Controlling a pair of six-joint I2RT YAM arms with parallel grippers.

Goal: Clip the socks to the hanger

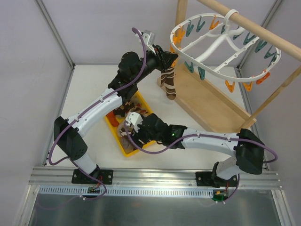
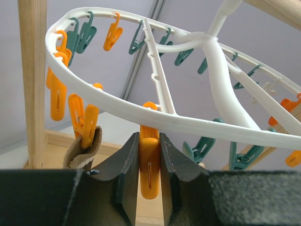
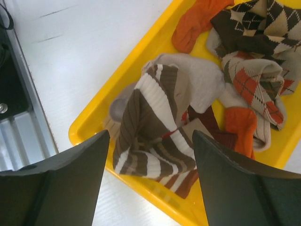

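Observation:
My left gripper is shut on an orange clip (image 2: 150,176) that hangs from the white round hanger (image 2: 188,123). Left of it in the left wrist view, a brown striped sock (image 2: 83,151) hangs from orange clips (image 2: 85,120); the top view shows this sock (image 1: 169,84) dangling below the rim. Over the yellow bin (image 1: 123,149), my right gripper is open, its fingers (image 3: 89,165) apart. Between and beyond them a brown sock with pale stripes (image 3: 153,108) lies bunched, not gripped.
The bin also holds orange socks (image 3: 193,28), a grey sock (image 3: 202,77) and argyle socks (image 3: 254,84). A wooden stand (image 1: 211,101) carries the hanger at right. Bare white table (image 1: 89,84) shows left of the bin.

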